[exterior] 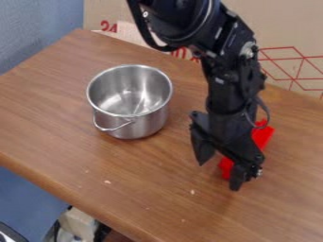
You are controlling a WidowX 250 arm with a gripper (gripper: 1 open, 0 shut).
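Note:
My black gripper [221,165] hangs low over the right part of the wooden table, pointing down with its fingers open. Just behind it lies a red object [263,133], partly hidden by the gripper and wrist; I cannot tell whether it sits between the fingers or only behind them. A shiny steel pot [128,99] with a wire handle stands upright to the left of the gripper, apart from it.
The wooden table [89,156] has bare room left of and in front of the pot. A cardboard panel [294,61] with red lines stands along the back. The table's near-left edge borders a blue surface [25,203].

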